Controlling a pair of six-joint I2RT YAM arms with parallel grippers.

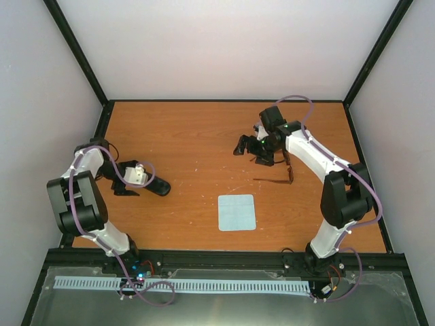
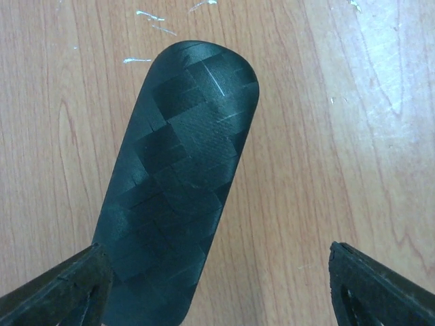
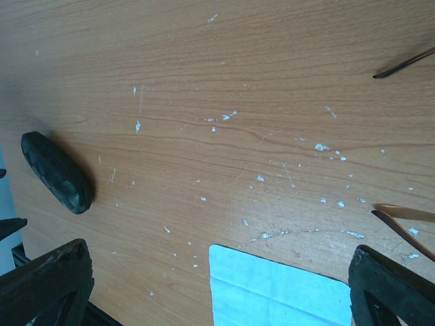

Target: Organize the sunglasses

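A black oblong glasses case [image 1: 160, 186] lies at the left of the table; in the left wrist view the case [image 2: 174, 183] fills the middle, with my open left gripper low over it. A brown pair of sunglasses [image 1: 289, 175] lies at the right, partly under my right arm. My right gripper [image 1: 248, 151] is open above the table beside them; in the right wrist view the tips of the sunglasses [image 3: 401, 224] show at the right edge. A pale blue square cloth [image 1: 236, 212] lies at front centre.
The wooden table [image 1: 183, 129] is clear at the back and middle. Walls and black frame edges bound it, with the left arm close to the left edge.
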